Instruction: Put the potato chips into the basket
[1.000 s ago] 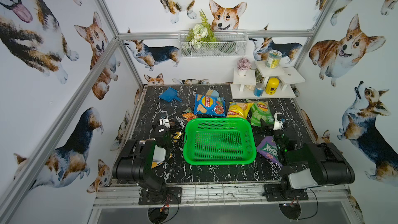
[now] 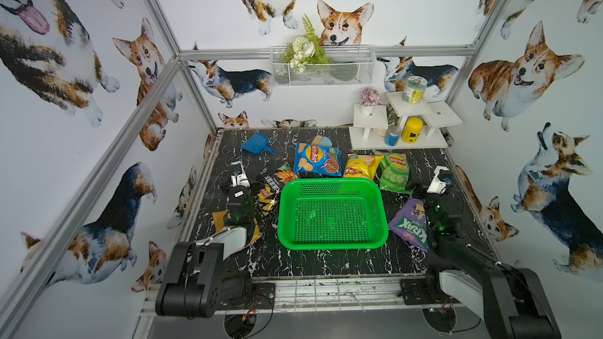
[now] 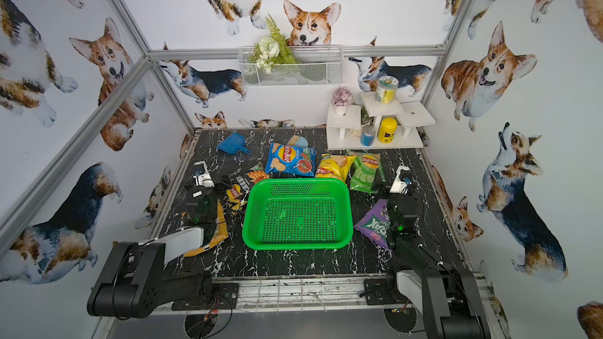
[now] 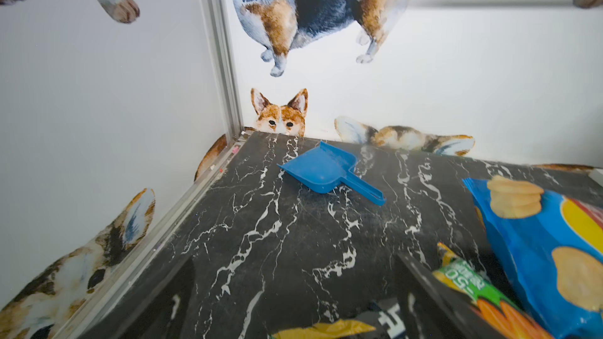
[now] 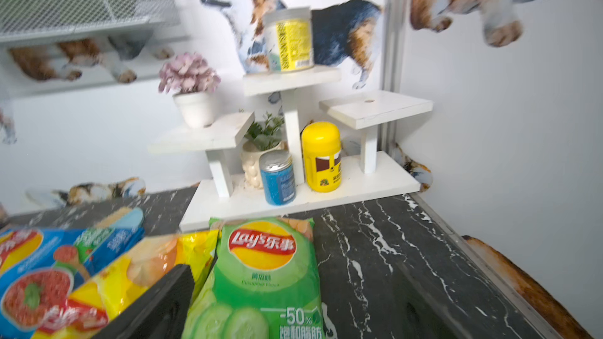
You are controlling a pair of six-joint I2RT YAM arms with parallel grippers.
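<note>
The green basket [image 2: 333,244] stands empty in the middle of the table. Behind it lie a blue chip bag [image 2: 317,159], a yellow bag [image 2: 362,165] and a green bag [image 5: 263,270]. A black bag [image 3: 239,189] rests at its left, with an orange-yellow bag [image 3: 217,233] partly under the left arm. To the right lies a purple bag [image 2: 409,223], partly covered by the right arm. My left gripper is open above the table's left side, holding nothing. My right gripper is also open and empty, right of the green bag in the top views.
A blue dustpan [image 4: 323,170] lies at the back left. A white shelf [image 5: 301,204] with jars and plants stands at the back right. Behind the blue bag is a light-blue brush [image 2: 321,141]. Bare tabletop shows in front of the basket.
Both arms have shifted outward, the left gripper to the left and the right one to the right. More of the black, orange-yellow and purple bags now shows. Basket and bags stay put.
</note>
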